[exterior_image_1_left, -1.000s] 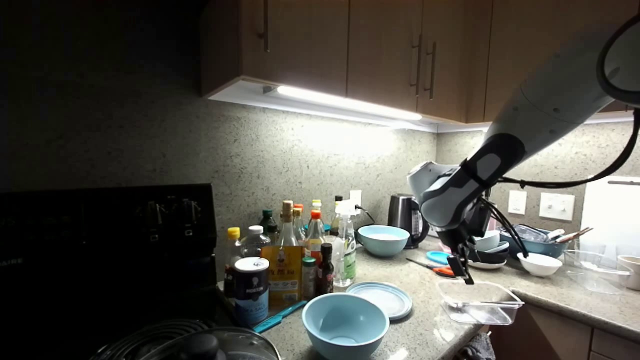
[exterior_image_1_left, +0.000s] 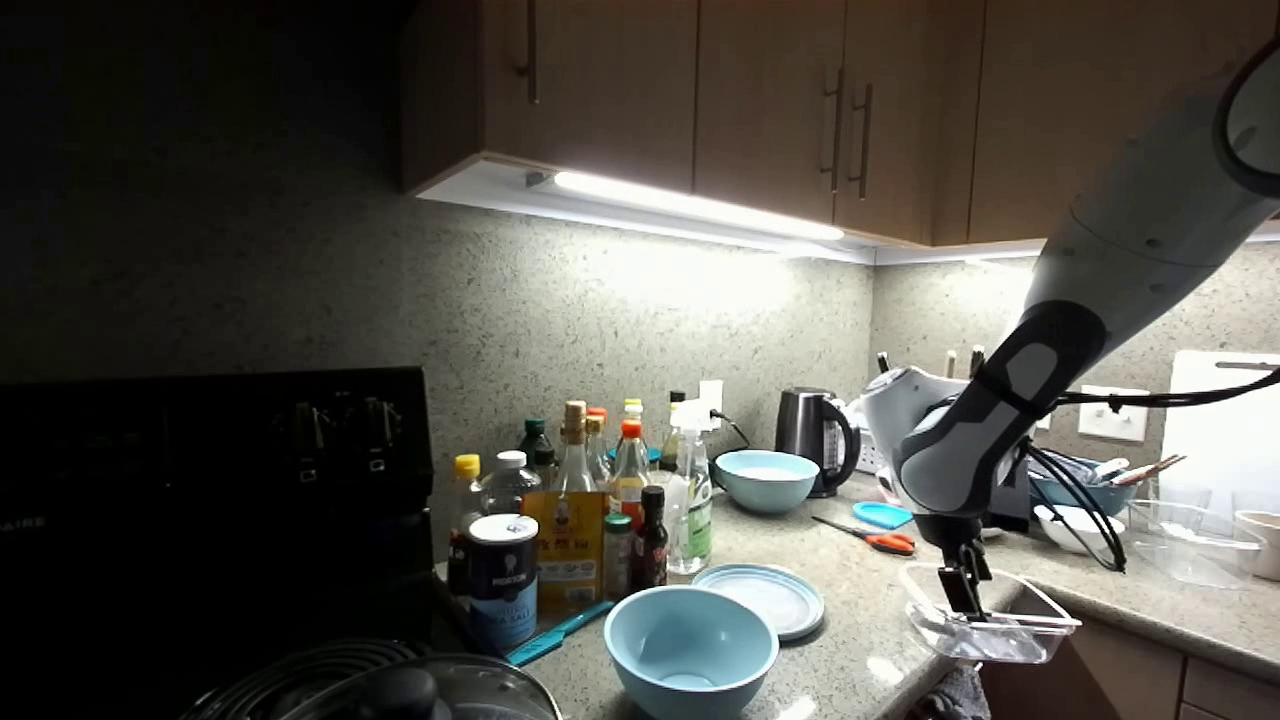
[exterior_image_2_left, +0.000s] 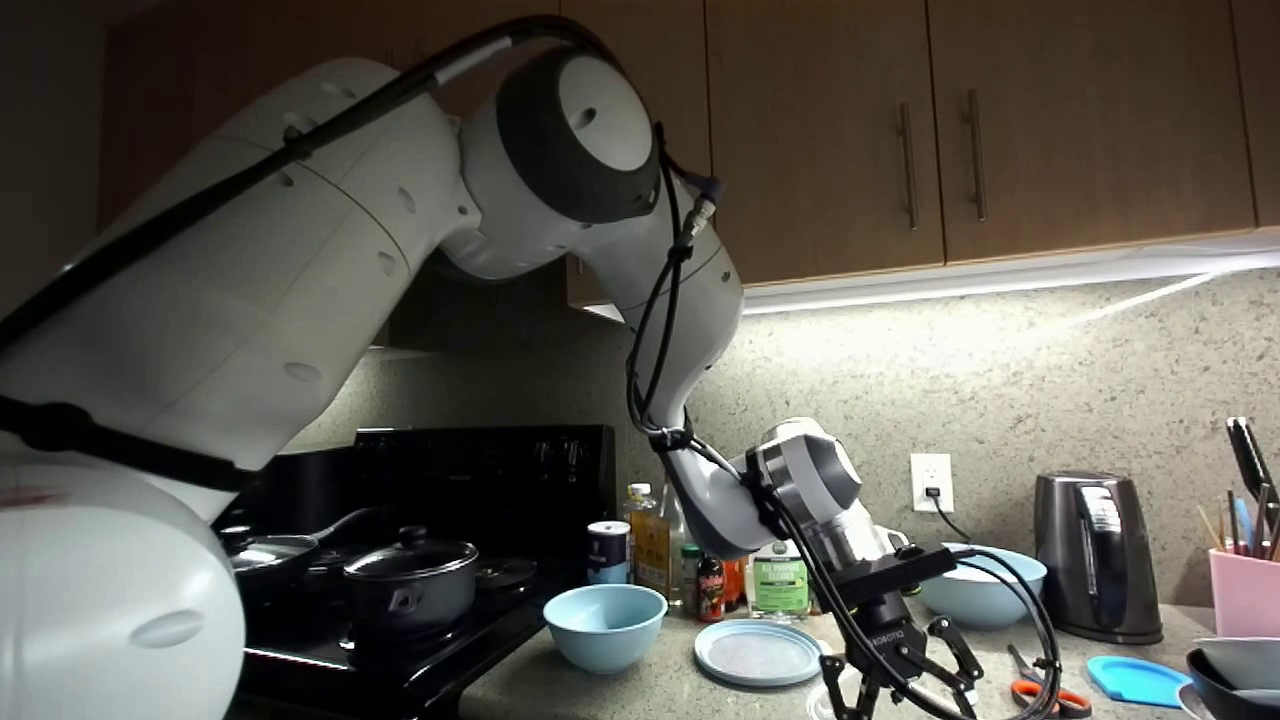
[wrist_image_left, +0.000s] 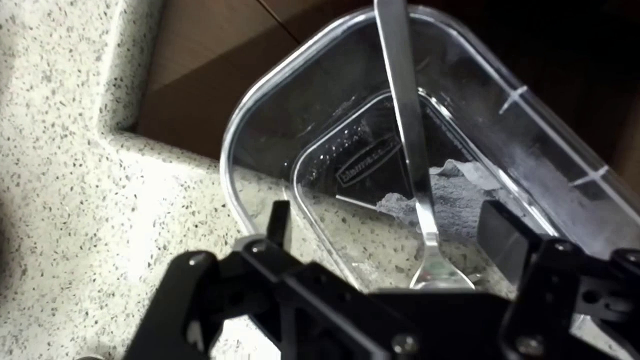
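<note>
A clear plastic container (wrist_image_left: 231, 129) sits at the counter's corner, part of it extending past the edge over the cabinet front and dark floor. Whitish powder (wrist_image_left: 459, 201) clings to its bottom. A metal spoon (wrist_image_left: 408, 120) lies in it, handle crossing the far rim. My gripper is open, low at the container, with the spoon between its spread fingers but not clasped. The left finger is near the container's side wall; whether it touches cannot be told. Exterior view 1 shows the gripper (exterior_image_1_left: 963, 594) down at the container (exterior_image_1_left: 1026, 646).
A blue bowl (exterior_image_1_left: 690, 654) and a pale blue plate (exterior_image_1_left: 768, 596) stand left on the counter. Orange-handled scissors (exterior_image_1_left: 890, 544) lie behind. Farther back are a second bowl (exterior_image_1_left: 768, 482) and a kettle (exterior_image_1_left: 810, 432). Bottles crowd the wall.
My gripper has come down and right to the container. The container has shifted right and toward the viewer, further over the counter edge.
</note>
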